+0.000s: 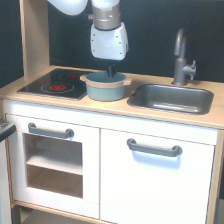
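A blue-grey pot (104,91) with a pale handle stands upright on the wooden counter, just right of the black hob (52,88) and left of the sink. My white gripper (111,70) hangs straight above the pot, pointing down. Its dark tip appears at or just inside the pot's opening. Whether the tip touches the pot, or has anything between its fingers, is too small to tell. The inside of the pot cannot be made out.
The metal sink (172,98) is at the right, with a tall faucet (180,60) behind it. Below are an open-fronted oven compartment (55,160) and a white cupboard door (150,180). A dark wall closes the back.
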